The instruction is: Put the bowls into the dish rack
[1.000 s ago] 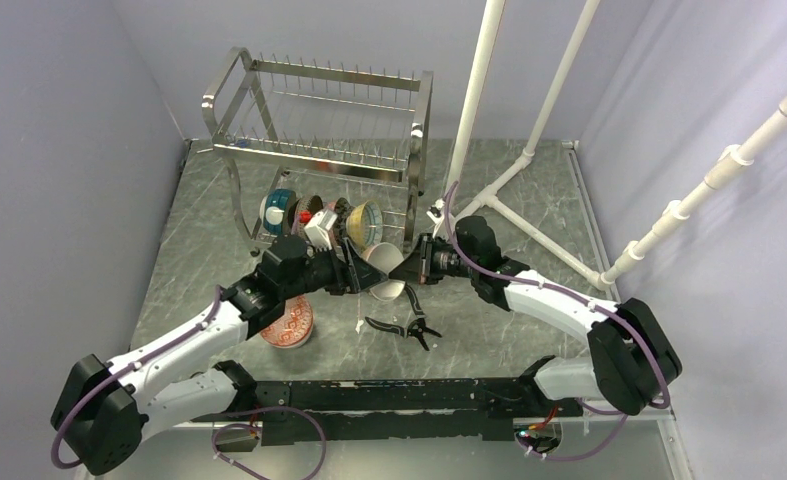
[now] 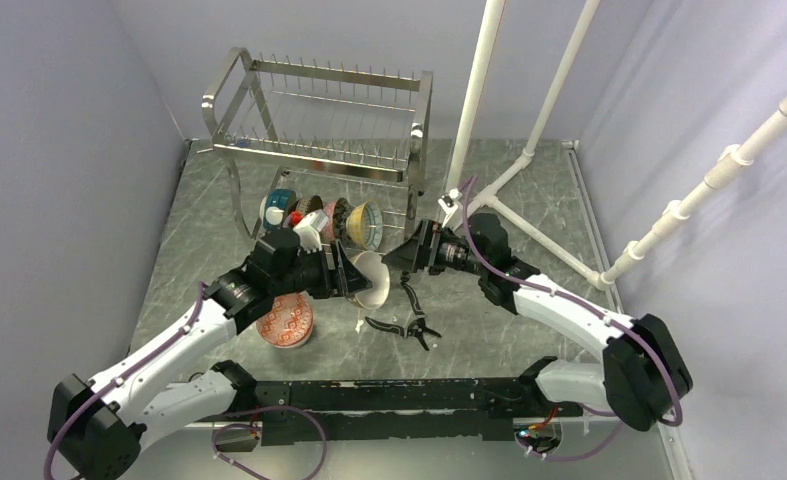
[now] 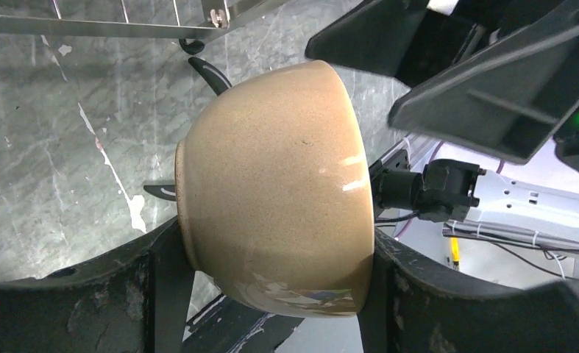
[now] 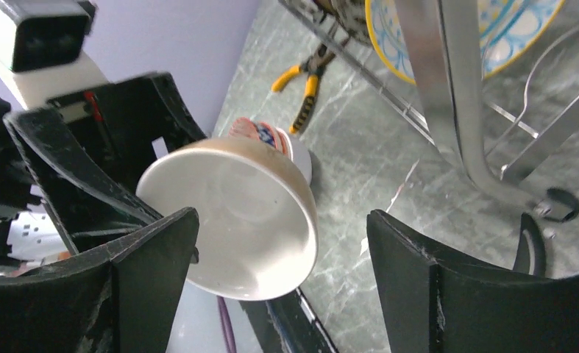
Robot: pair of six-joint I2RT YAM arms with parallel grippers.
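A beige bowl with white interior is held on its side by my left gripper, whose fingers are on both sides of it in the left wrist view. My right gripper hangs just right of the bowl, part open and empty; in the right wrist view the bowl faces it. Several colourful bowls, including a yellow one, stand on the lower tier of the steel rack. Red-patterned bowls lie stacked on the floor at the front left.
Pliers lie on the floor below the grippers. White pipes stand to the right of the rack. The rack's upper tier is empty. Floor at the right front is clear.
My right gripper has drawn away to the right from the bowl. My left gripper with the bowl has moved slightly left and toward the front in the top view.
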